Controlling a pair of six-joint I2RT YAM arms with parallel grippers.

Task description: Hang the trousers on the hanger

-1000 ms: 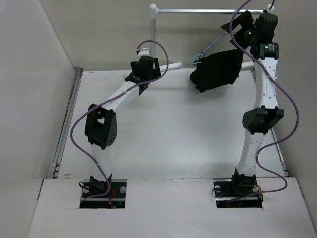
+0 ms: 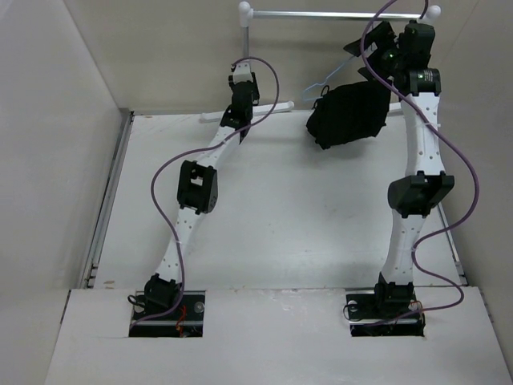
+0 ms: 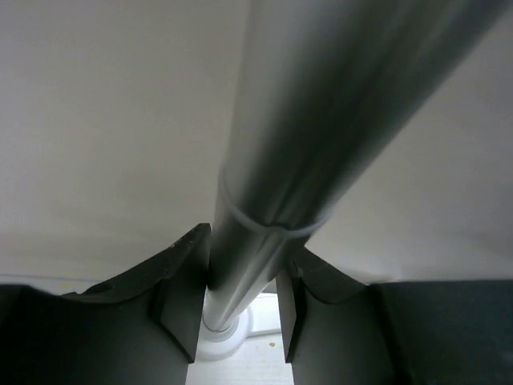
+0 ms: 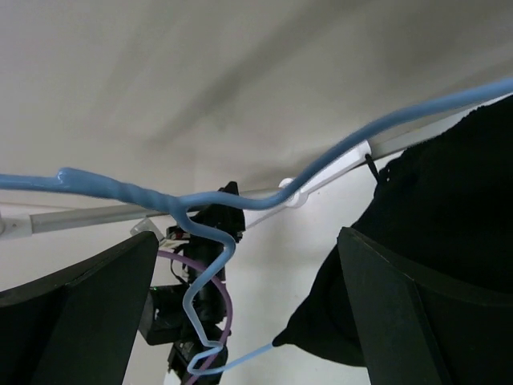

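Note:
The black trousers (image 2: 349, 114) hang at the upper right in the top view, below the thin blue hanger (image 2: 327, 83). In the right wrist view, the hanger (image 4: 228, 199) crosses above the fingers, and the dark trousers (image 4: 437, 216) fill the right side. My right gripper is wide open with nothing held between its fingers. How the hanger's hook sits on the rail cannot be made out. My left gripper is partly open around the rack's grey post (image 3: 264, 192), one finger on either side; firm contact is not clear.
A metal rail (image 2: 321, 14) spans the top of the rack, above both grippers. White foot bars (image 2: 272, 108) lie at the table's back edge. The middle of the white table (image 2: 280, 216) is clear. Purple cables loop beside both arms.
My left gripper has moved to the right onto the post and its fingers have drawn closer. The right gripper has shifted slightly left. The trousers have hardly moved.

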